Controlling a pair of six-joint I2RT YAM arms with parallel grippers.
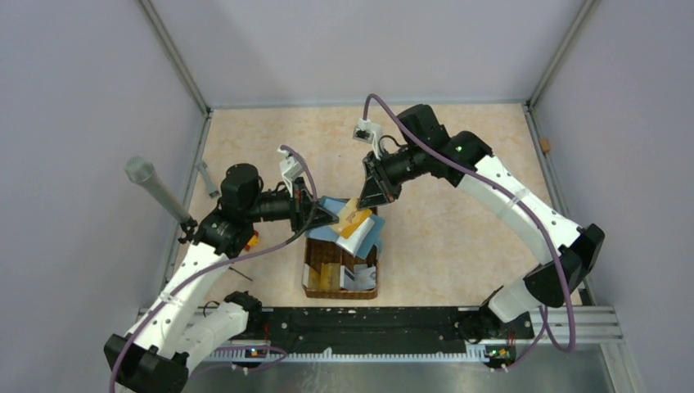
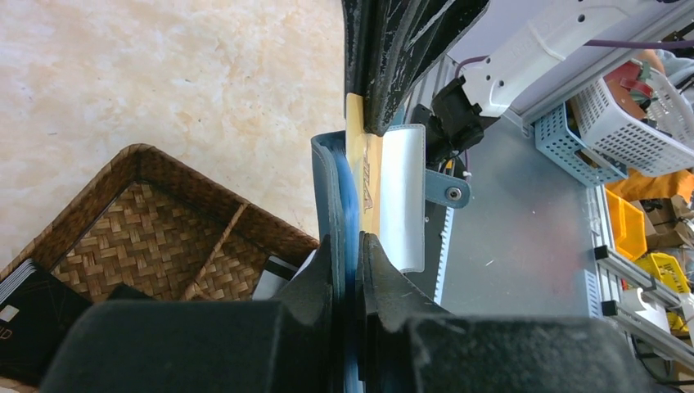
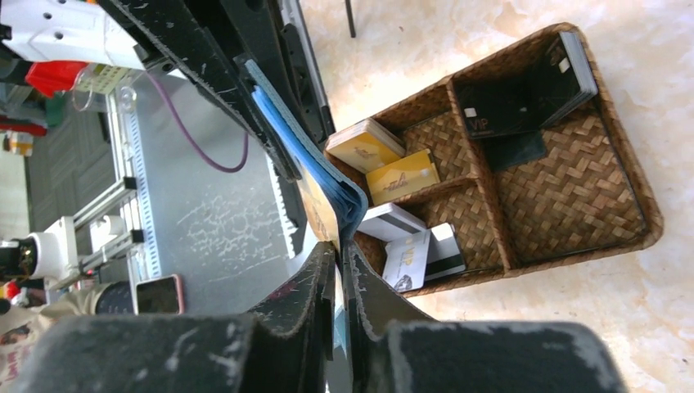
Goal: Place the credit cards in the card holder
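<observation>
The blue card holder (image 1: 325,232) hangs above the woven basket, with my left gripper (image 1: 334,219) shut on it. In the left wrist view the holder (image 2: 328,184) stands on edge between the fingers, its white inside flap (image 2: 403,196) spread to the right. A yellow card (image 1: 350,219) lies against the holder's inner side. My right gripper (image 1: 361,206) is shut on that card's edge; in the right wrist view the card (image 3: 315,205) runs down into the fingertips beside the folded holder (image 3: 327,176). How deep the card sits in a slot is hidden.
Below is the woven basket (image 3: 484,164) with compartments. It holds yellow cards (image 3: 401,176), white cards (image 3: 407,260) and black cards (image 3: 499,106). Bare table (image 1: 458,246) lies to the right of it. Both grippers are close together over the basket.
</observation>
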